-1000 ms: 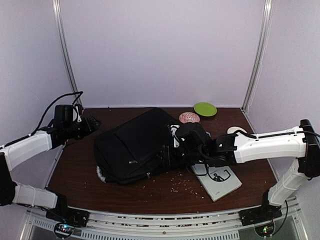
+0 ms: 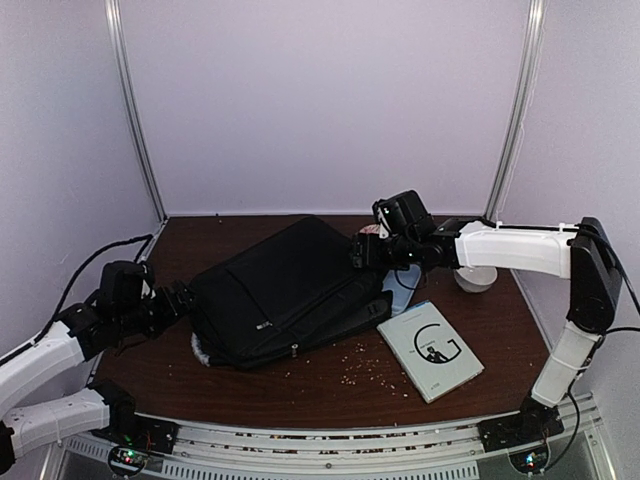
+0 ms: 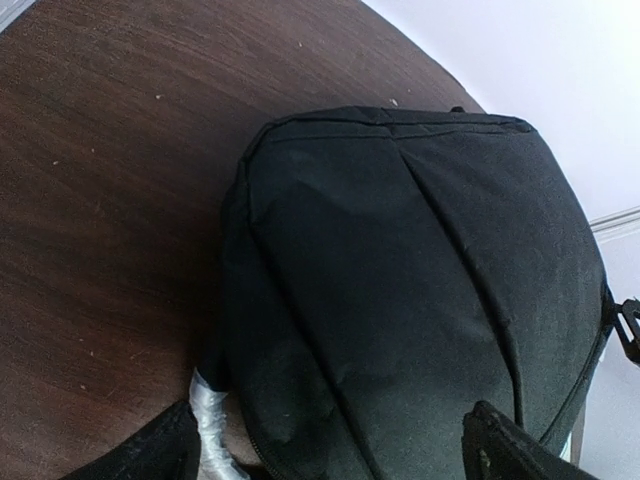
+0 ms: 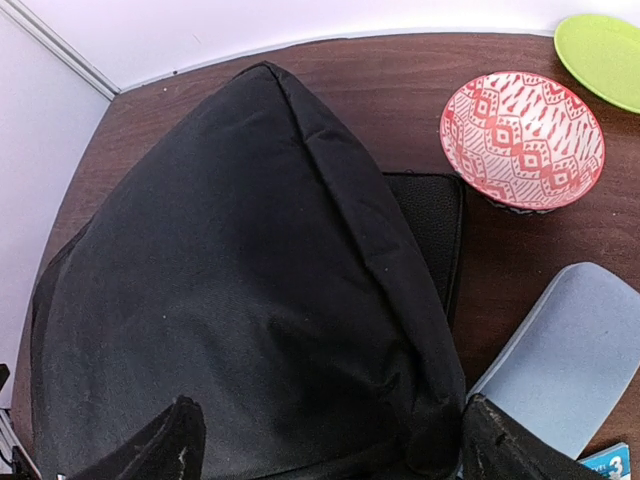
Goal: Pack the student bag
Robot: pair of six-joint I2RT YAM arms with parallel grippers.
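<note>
A black student bag (image 2: 275, 290) lies slantwise across the middle of the dark table. Its front zip faces up in the top view. At the bag's left end stands my left gripper (image 2: 182, 298), open; in the left wrist view the bag (image 3: 390, 270) fills the space ahead of its spread fingers (image 3: 165, 445). My right gripper (image 2: 362, 250) hangs by the bag's upper right side, its fingers (image 4: 165, 445) apart over the black cloth (image 4: 250, 290). A white book (image 2: 432, 350) with a large G lies right of the bag. A grey-blue case (image 4: 570, 350) rests against the bag's right side.
Behind the right gripper are a red patterned bowl (image 4: 522, 140) and a green plate (image 4: 605, 60). A white bowl (image 2: 475, 278) stands at the right. Small crumbs (image 2: 370, 368) are scattered in front of the bag. The table's front left is bare.
My right gripper has moved from over the bag's front, back to its upper right side. The left gripper has come down and forward to the bag's left end. The bag has hardly moved.
</note>
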